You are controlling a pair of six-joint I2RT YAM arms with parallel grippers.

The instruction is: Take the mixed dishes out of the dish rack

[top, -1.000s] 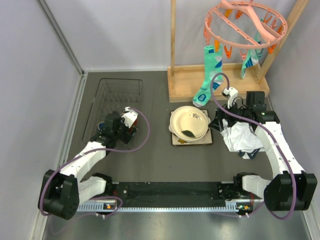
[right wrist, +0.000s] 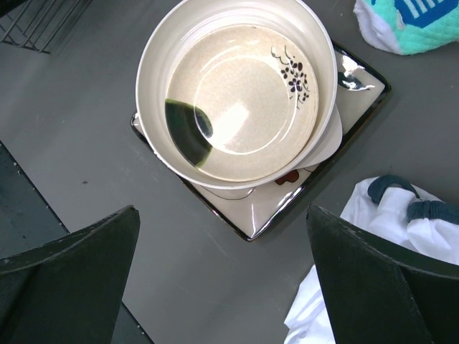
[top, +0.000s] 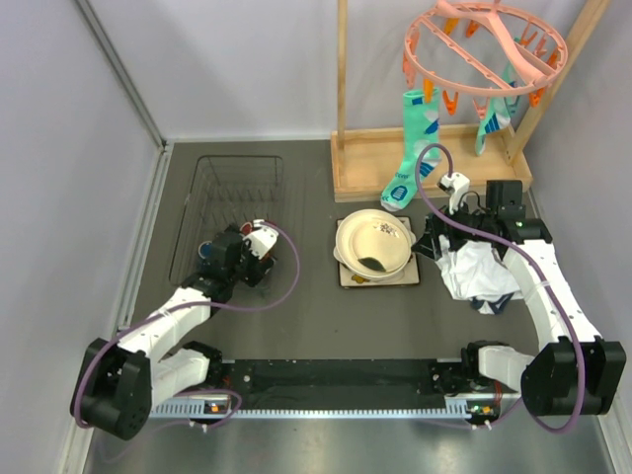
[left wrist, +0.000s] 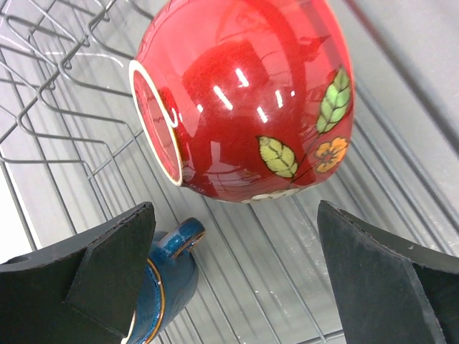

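Note:
Lying on its side in the wire dish rack (top: 237,168) is a glossy red bowl (left wrist: 244,100) with painted leaves and an orange flower. A blue mug (left wrist: 172,279) lies in the rack beside it, its handle up against the left finger. My left gripper is open over the rack, the red bowl just beyond its fingertips and nothing gripped. In the right wrist view, a cream plate (right wrist: 240,100) with a dark green patch rests inside a white bowl (right wrist: 154,79), stacked on a square plate (right wrist: 247,215). My right gripper hangs open near this stack, empty.
White cloth (top: 479,272) lies under and beside the right arm. At the back, a wooden stand (top: 365,158) carries a pink clip hanger (top: 484,94) with teal socks (top: 415,148). Bare table lies between the rack and the stacked dishes.
The left gripper and forearm have shifted slightly to the right over the rack, and the rack appears nudged slightly right too. My right arm and the stacked dishes stay where they were.

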